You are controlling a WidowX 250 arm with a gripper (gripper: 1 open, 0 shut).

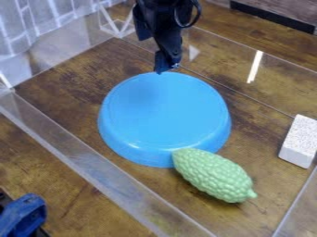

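Observation:
The black gripper (pixel 165 48) hangs at the top middle, above and behind a blue disc-shaped object (pixel 162 113) on the wooden surface; whether its fingers are open or shut is unclear. A green bumpy vegetable-like object (pixel 213 175) lies at the disc's front right, its tip against the disc's edge.
A white block (pixel 299 141) lies at the right. A blue item (pixel 18 217) is at the bottom left. Clear plastic strips or walls edge the left and right. Wooden surface (pixel 74 79) is free left of the disc.

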